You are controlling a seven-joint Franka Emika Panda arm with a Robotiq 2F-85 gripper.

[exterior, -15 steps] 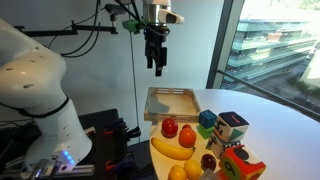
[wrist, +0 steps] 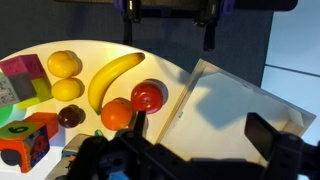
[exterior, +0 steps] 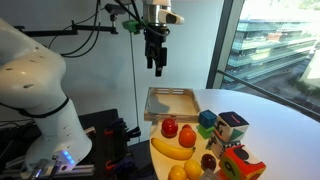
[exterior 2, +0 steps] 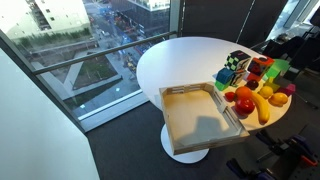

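My gripper (exterior: 154,66) hangs high above the white table, well clear of everything on it. In the wrist view its two dark fingers (wrist: 136,157) stand wide apart at the lower edge, with nothing held between them. Below lies a shallow, empty tray (wrist: 218,108) with a light wooden rim. Beside the tray sit a red apple (wrist: 147,97), an orange fruit (wrist: 116,114) and a curved yellow banana (wrist: 113,77). Two yellow fruits (wrist: 65,76) lie past the banana.
A patterned box (exterior: 230,128), a red block-shaped toy (exterior: 240,163) and a teal cube (exterior: 207,118) crowd the table near the fruit. Bare tabletop (exterior 2: 190,62) stretches away behind the tray. Tall windows line the room.
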